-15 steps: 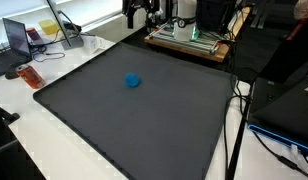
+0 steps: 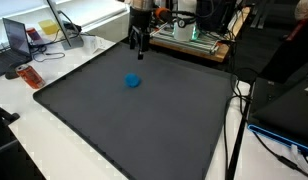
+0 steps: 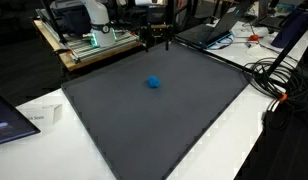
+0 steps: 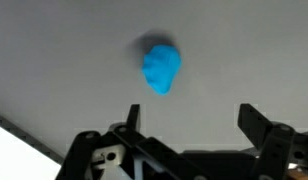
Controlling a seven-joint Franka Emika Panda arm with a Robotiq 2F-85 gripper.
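Note:
A small bright blue object (image 2: 132, 80), roundish and somewhat lumpy, lies alone on the dark grey mat (image 2: 134, 120). From the other side it shows as a blue lump (image 3: 152, 82) on bare mat. The wrist view has the blue object (image 4: 161, 68) ahead of the fingertips and left of the middle of the gap, with a soft shadow beside it. My gripper is open, its dark fingers wide apart and nothing between them. In exterior view 1 the gripper (image 2: 140, 48) hangs above the mat's far part, behind the blue object and apart from it.
An orange-red can (image 2: 30, 77) stands off the mat's left edge, near a laptop (image 2: 19, 40). Black cables (image 2: 237, 95) run along the right side. The mat around the blue object is clear.
My gripper has come down from near the top of exterior view 1 to lower over the mat's far part. The blue object has stayed in place.

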